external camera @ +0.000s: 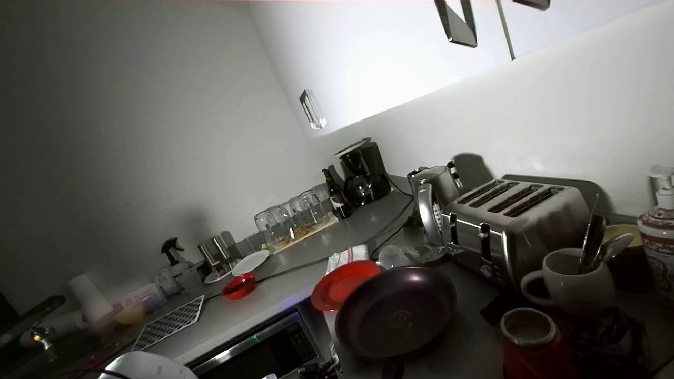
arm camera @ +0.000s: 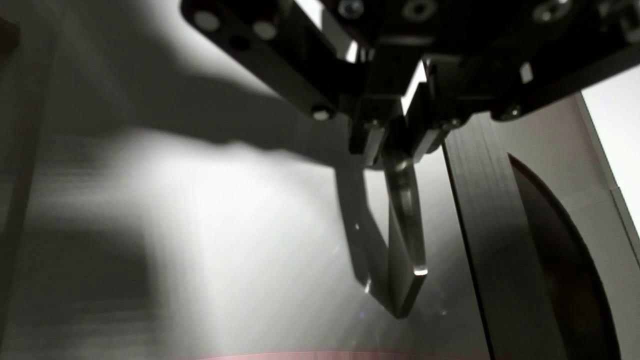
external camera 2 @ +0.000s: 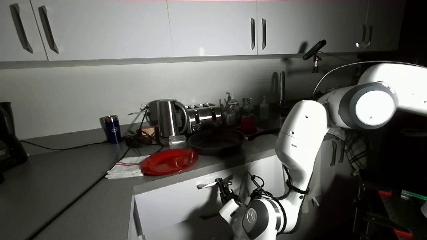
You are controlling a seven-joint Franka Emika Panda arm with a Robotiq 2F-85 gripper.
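Note:
In the wrist view my gripper is shut on a metal cabinet handle (arm camera: 409,222). The handle sticks out past the fingers and throws a dark shadow on the pale cabinet front (arm camera: 258,240). Exterior view 2 has the gripper (external camera 2: 220,184) low in front of the white cabinet front (external camera 2: 164,208), below the counter edge, with the handle's light bar (external camera 2: 206,185) at its tips. Only a small dark part of the gripper (external camera: 319,369) shows at the bottom of exterior view 1.
Above, a dark pan (external camera 2: 218,142) and a red plate (external camera 2: 170,162) lie near the counter's front edge, the plate partly over a striped towel (external camera 2: 126,167). A kettle (external camera 2: 167,118) and a toaster (external camera 2: 204,118) stand behind. The left counter (external camera 2: 64,176) is mostly clear.

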